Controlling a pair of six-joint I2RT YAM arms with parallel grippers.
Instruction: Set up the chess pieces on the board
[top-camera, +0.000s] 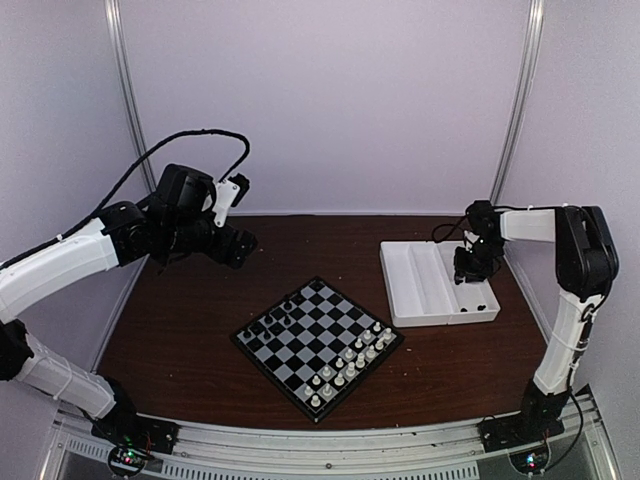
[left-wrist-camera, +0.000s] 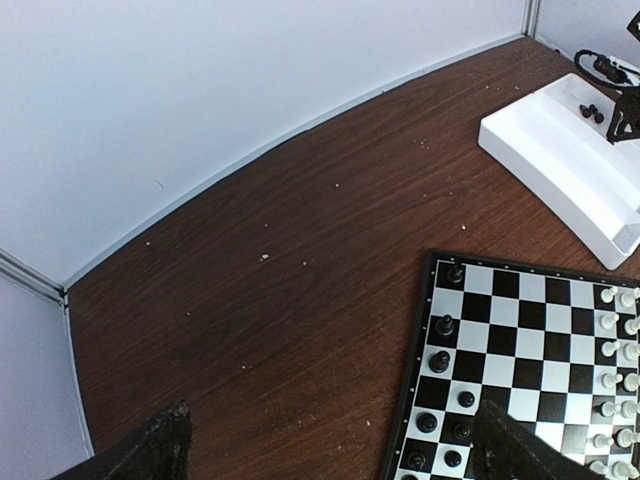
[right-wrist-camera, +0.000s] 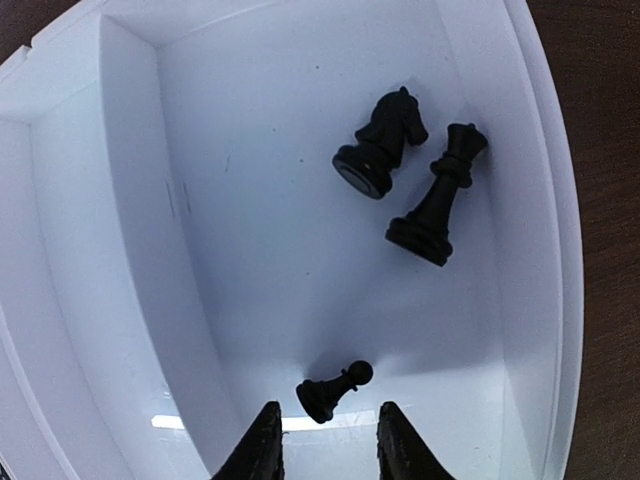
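Note:
The chessboard lies front centre, white pieces along its right side and black pieces along its left. My right gripper is open low over the white tray. Just ahead of its fingers a black pawn lies on its side; a black knight and a taller black piece lie farther off in the same compartment. My left gripper is open in the air above the left of the table, nothing between its fingers.
Bare wood surrounds the board, widest to the left and behind. Walls enclose the back and sides. The tray's divider runs beside the right gripper.

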